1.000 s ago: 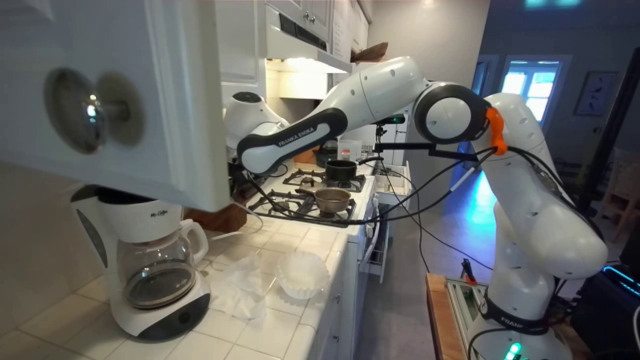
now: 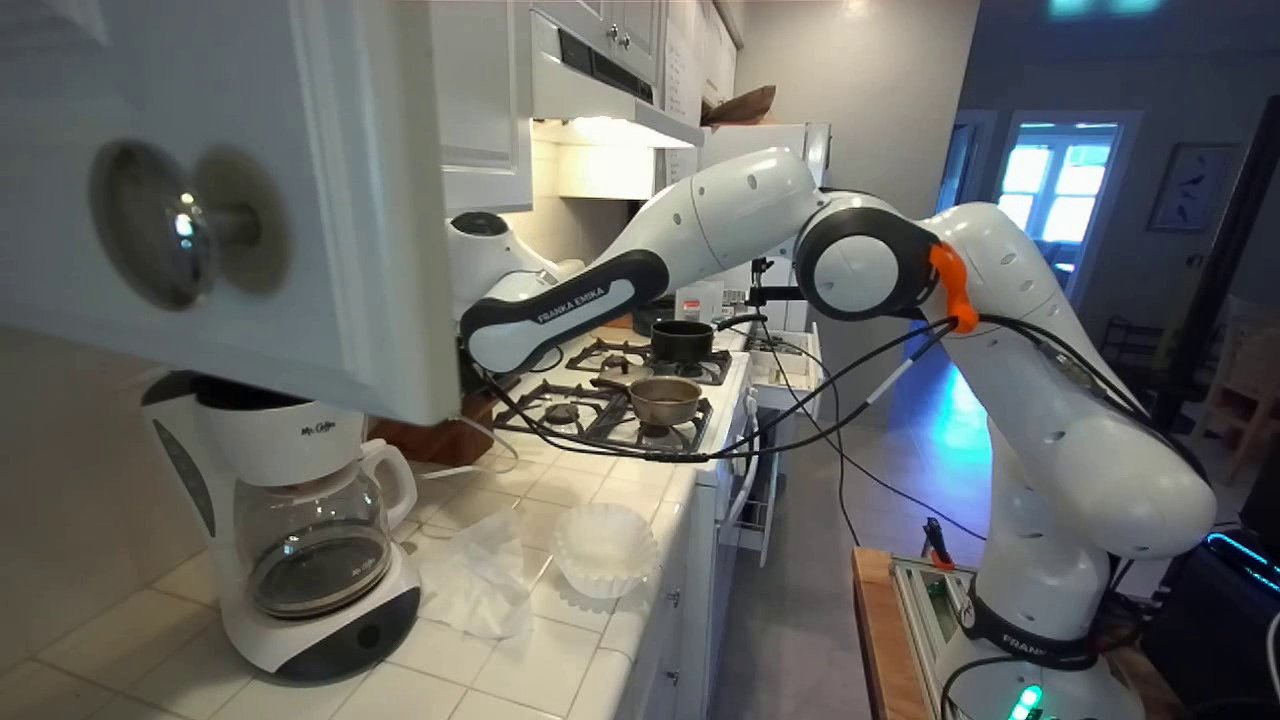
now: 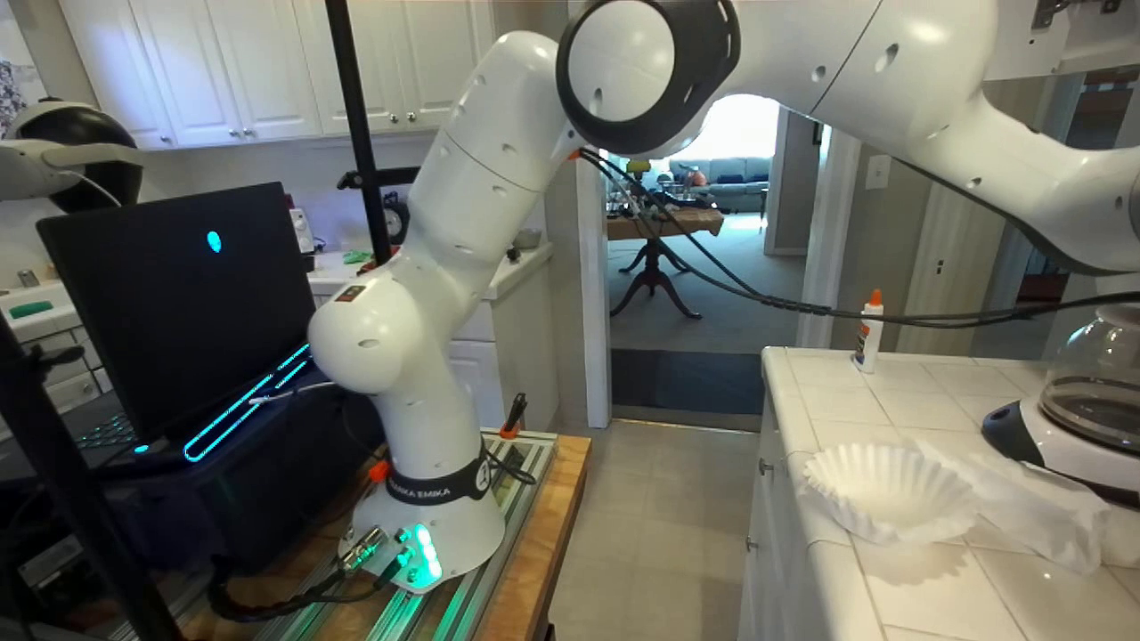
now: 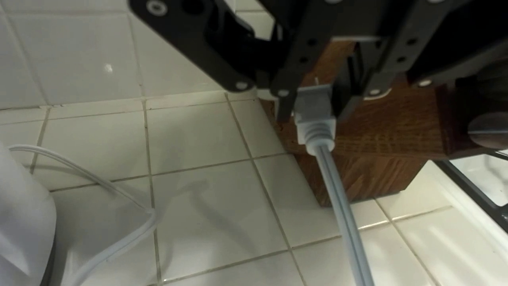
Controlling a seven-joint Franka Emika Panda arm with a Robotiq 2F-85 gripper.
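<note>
In the wrist view my gripper is shut on a white power plug point(image 4: 315, 112), its fingers on either side of the plug body. A pale grey cord point(image 4: 339, 205) runs from the plug down out of the frame. The plug hangs above the tiled counter, in front of a brown wooden block point(image 4: 381, 133). In exterior view 1 the white coffee maker point(image 2: 282, 480) stands on the counter at the left, and the cabinet door hides my gripper there. Another stretch of white cord point(image 4: 128, 243) lies on the tiles.
An open cabinet door point(image 2: 396, 216) juts out above the coffee maker. A paper coffee filter point(image 2: 603, 550) and a crumpled clear bag point(image 2: 480, 576) lie on the counter. Beyond, a small pan point(image 2: 666, 400) and a black pot point(image 2: 684, 341) sit on the stove. A glue bottle point(image 3: 869, 331) stands near the counter edge.
The arm has shifted left in exterior view 1, towards the wall and behind the cabinet door. Its elbow is slightly lower. The counter items have stayed where they were.
</note>
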